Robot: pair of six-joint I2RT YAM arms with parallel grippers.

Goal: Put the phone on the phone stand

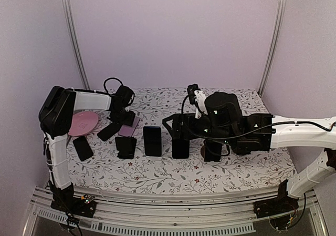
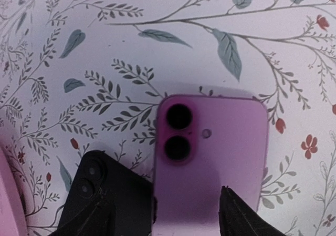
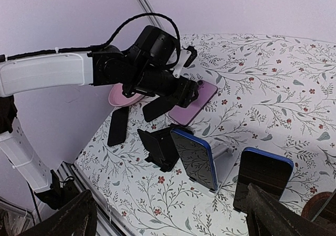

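A pink phone [image 2: 220, 146] [image 3: 191, 104] lies flat beside a black phone [image 2: 110, 194] [image 1: 108, 132] at the left. My left gripper is low over the pink phone, its fingertips apart, nothing visibly held. An empty-looking black stand [image 3: 163, 146] stands in front of them. Further right, phones [image 1: 152, 140] [image 3: 262, 178] stand upright on stands. My right gripper is raised above the right side of the table, open, with nothing between its fingers.
A pink plate [image 1: 83, 124] lies at the far left, with another dark phone [image 1: 83, 149] before it. The back and front strips of the patterned table [image 1: 184, 178] are clear. Walls enclose the sides and back.
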